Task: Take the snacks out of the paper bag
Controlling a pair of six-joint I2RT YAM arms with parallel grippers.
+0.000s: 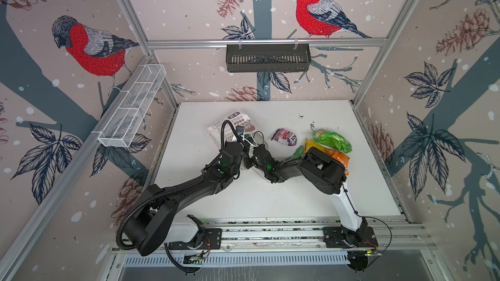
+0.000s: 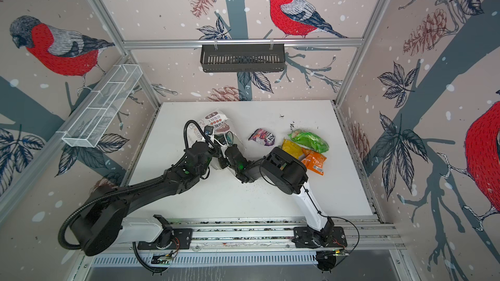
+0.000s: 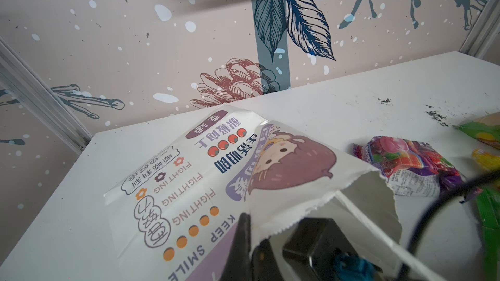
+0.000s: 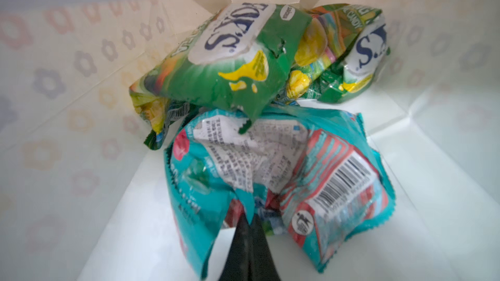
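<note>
The white printed paper bag (image 3: 182, 208) lies on its side on the table. My left gripper is shut on the edge of its mouth. My right gripper is inside the bag, shut, its tips at a teal snack packet (image 4: 333, 187); whether it pinches any of it cannot be made out. Behind that packet lie green FOX'S candy packets (image 4: 224, 67), partly overlapping. From above, both grippers are mostly hidden by the arms and bag.
On the white table (image 2: 172, 119), right of the bag, lie a purple packet (image 2: 262, 136), a green packet (image 2: 307, 139), a yellow packet (image 2: 291, 147) and an orange packet (image 2: 315, 161). A dark rack (image 2: 242, 58) hangs on the back wall; the table's back is mostly clear.
</note>
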